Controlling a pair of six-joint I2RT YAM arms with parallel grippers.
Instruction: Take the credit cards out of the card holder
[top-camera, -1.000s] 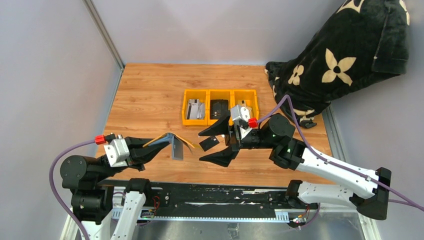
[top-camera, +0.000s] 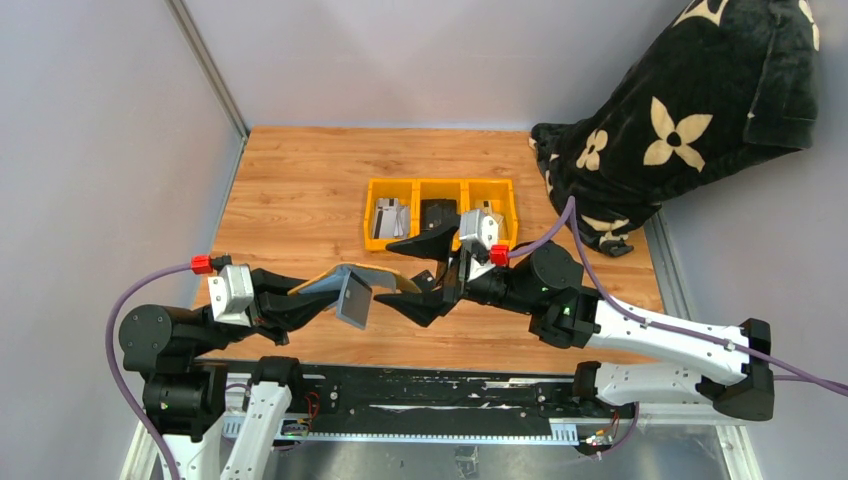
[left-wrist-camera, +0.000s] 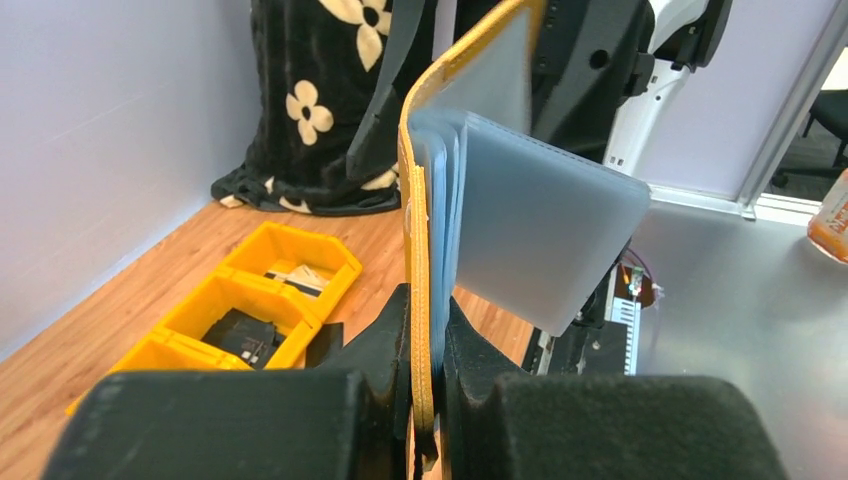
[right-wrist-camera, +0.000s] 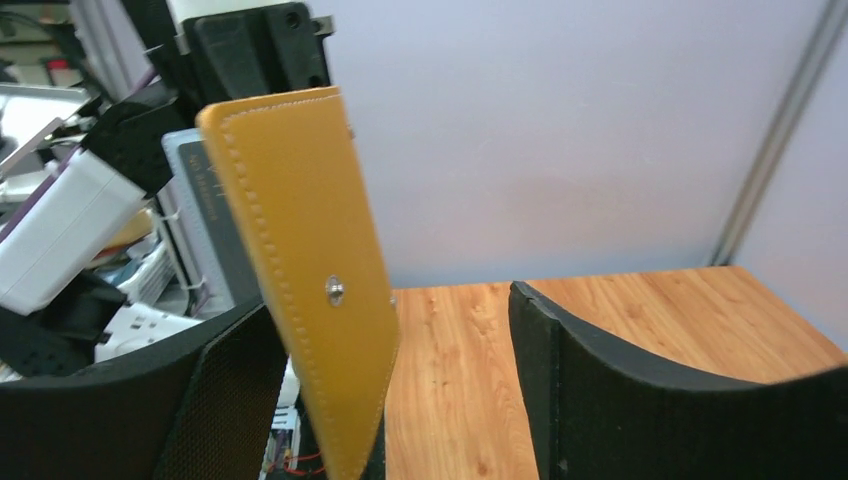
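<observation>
The tan card holder (top-camera: 340, 271) hangs splayed above the table, my left gripper (top-camera: 312, 298) shut on one end of it. Its bluish inner leaves (left-wrist-camera: 441, 190) fan out in the left wrist view, and a grey card-shaped leaf (top-camera: 354, 300) juts from them. Whether that leaf is a card or a sleeve, I cannot tell. My right gripper is open, with the holder's stitched tan flap (right-wrist-camera: 300, 230) between its fingers, nearer the left one and not clamped. A dark card-like piece (left-wrist-camera: 325, 343) lies on the table.
A yellow three-part tray (top-camera: 366, 212) stands farther back, with cards (top-camera: 391, 218) in its left section and dark items (top-camera: 438, 213) in the middle. A black floral cloth (top-camera: 690, 120) fills the back right. Bare wood lies left of the tray.
My right gripper has moved left, and its fingers now reach around the holder's free flap. That flap has shifted and lifted, and the grey leaf has tilted. The left gripper keeps its hold, almost still.
</observation>
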